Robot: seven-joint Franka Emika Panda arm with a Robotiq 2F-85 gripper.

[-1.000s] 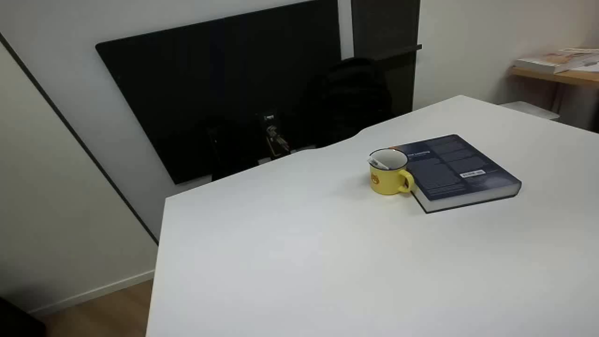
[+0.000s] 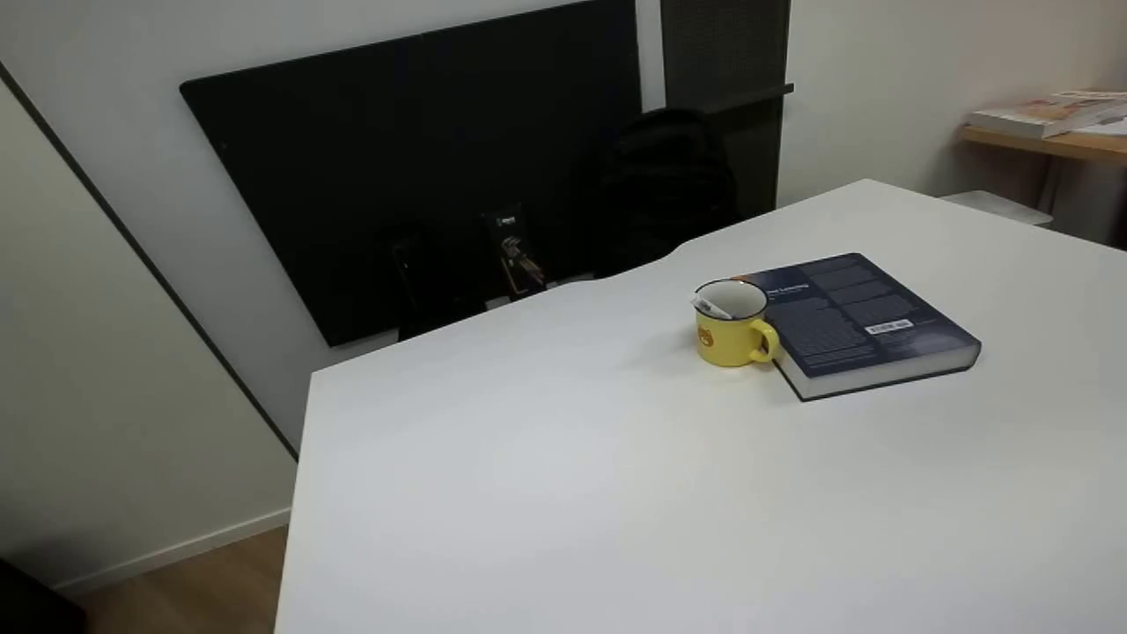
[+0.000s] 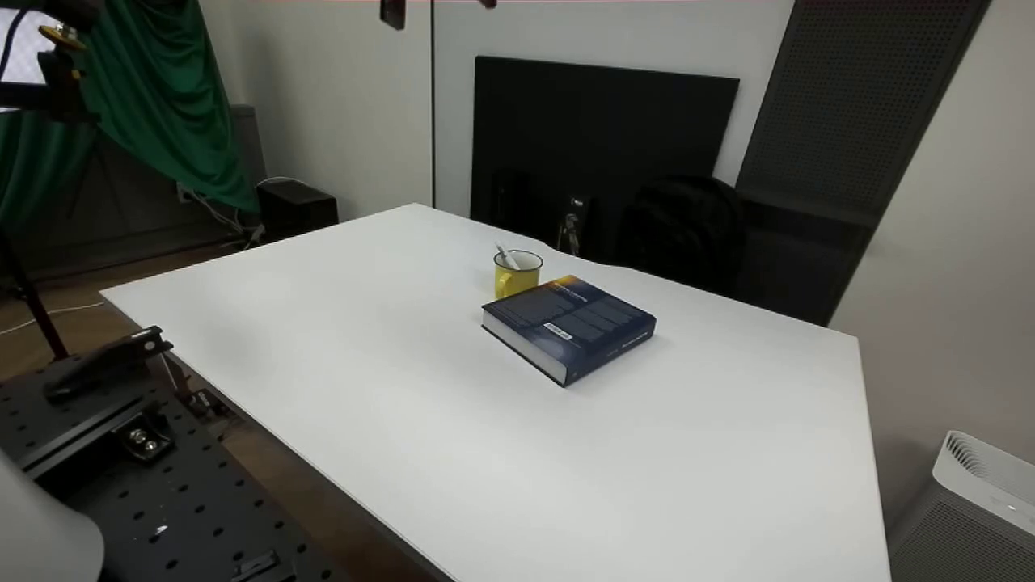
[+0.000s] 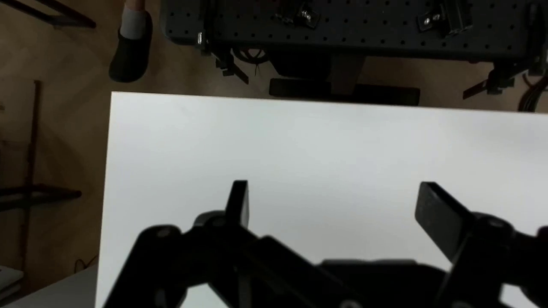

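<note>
A yellow enamel mug (image 2: pixel 726 340) with a dark rim stands upright on the white table, its handle close against a thick dark blue book (image 2: pixel 845 317) lying flat. Inside the mug a white stick-like item (image 3: pixel 506 256) leans, its end poking over the rim. In the wrist view my gripper is open, its two black fingers wide apart over bare tabletop with nothing between them. Neither mug nor book appears in that view. Exterior view 2 shows only dark tips at its top edge, high above the table; exterior view 1 does not include the gripper.
Most of the white table (image 3: pixel 388 388) is bare, notably left of the mug and in front of the book. A black perforated mounting plate (image 4: pixel 380 31) runs beyond one table edge. Against the wall behind stands a large black panel (image 2: pixel 423 158).
</note>
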